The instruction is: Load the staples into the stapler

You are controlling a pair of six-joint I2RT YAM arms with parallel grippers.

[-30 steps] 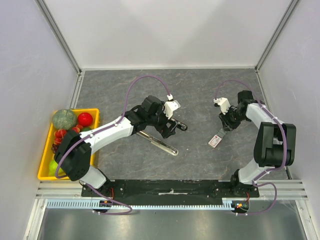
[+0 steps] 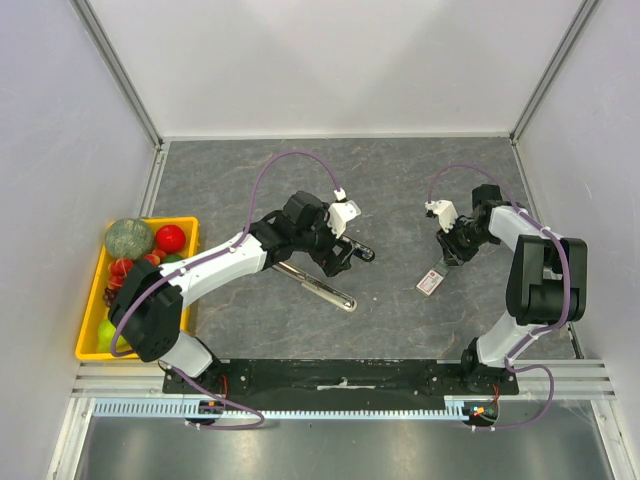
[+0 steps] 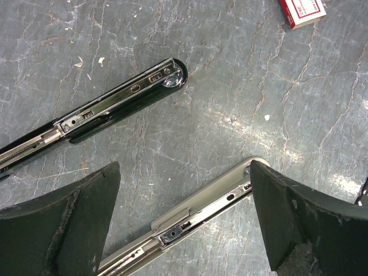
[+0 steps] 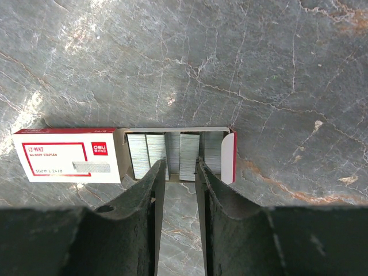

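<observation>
In the right wrist view an open red-and-white staple box (image 4: pixel 69 161) shows several grey staple strips (image 4: pixel 138 155) in its tray. My right gripper is down at the tray, its fingers closed in around a brighter strip between the tips; the exact contact is partly hidden. My left gripper stands open above the floor with nothing held. In the left wrist view, a long beige stapler part (image 3: pixel 201 201) shows between and below its fingers, and a black stapler part (image 3: pixel 126 95) lies farther up, apart from it.
A yellow bin (image 2: pixel 90 340) of toy fruit stands at the far left. The floor (image 2: pixel 400 180) behind the grippers is clear, and there is free room between the stapler parts and the staple box.
The left arm and the stapler parts have stayed still.
</observation>
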